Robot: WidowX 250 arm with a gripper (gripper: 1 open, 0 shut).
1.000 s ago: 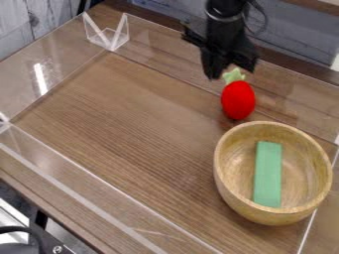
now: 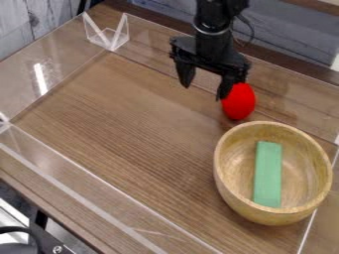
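Observation:
The black gripper [image 2: 209,67] hangs over the upper middle of the table, its fingers pointing down and spread open, just left of and a little above a red rounded object [image 2: 239,101]. Nothing clearly shows between the fingers. A yellow bowl [image 2: 251,208] at the lower right holds a green block [image 2: 267,171].
A small clear plastic piece [image 2: 103,30] stands at the upper left. The left and middle of the wooden table [image 2: 113,124] are clear. A dark cable lies at the lower left edge.
The gripper has come down and forward toward the viewer, beside the red object. The small pale green thing seen behind the red object earlier is now hidden.

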